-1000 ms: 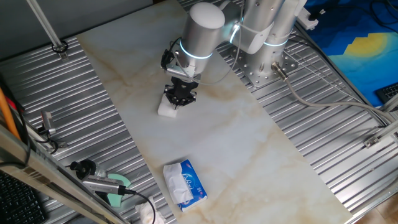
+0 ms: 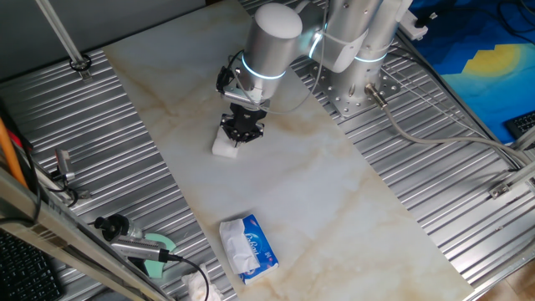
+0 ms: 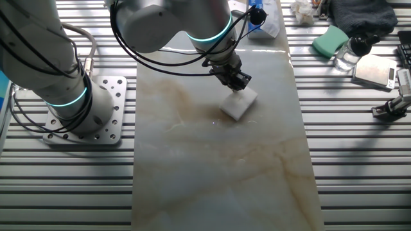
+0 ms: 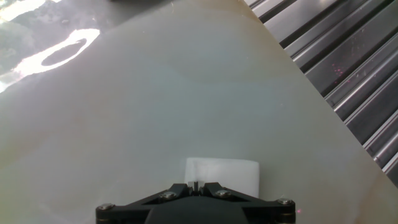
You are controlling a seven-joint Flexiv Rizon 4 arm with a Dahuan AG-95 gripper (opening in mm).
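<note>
A white block lies on the marbled board, partly hidden by my gripper in the first exterior view. The second exterior view shows the gripper at the upper corner of the same block, close over it. In the wrist view the fingertips of my gripper stand together, so it is shut. The block shows behind and below the tips; nothing is clearly seen gripped between them. Whether the tips touch the block I cannot tell.
A blue tissue pack with a white tissue sticking out rests at the board's near end. Off the board lie a green item, a clear bottle and a small scale. Most of the marbled board is bare.
</note>
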